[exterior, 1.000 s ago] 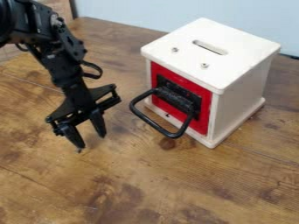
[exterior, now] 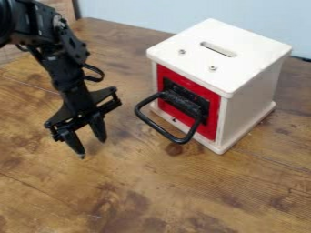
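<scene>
My black gripper point(exterior: 89, 140) hangs low over the wooden table at the left, its two fingers apart with nothing between them. To its right stands a white box point(exterior: 246, 91) with a red front panel point(exterior: 216, 134), a slot and two bolts on top. A black latch plate sits on the panel, and a black looped handle point(exterior: 186, 138) sticks out from it toward my gripper, apart from the fingers.
The wooden table point(exterior: 145, 196) is bare in the foreground and to the left of the box. A pale surface lies along the back edge.
My gripper has shifted very slightly; the box and handle stay as they were.
</scene>
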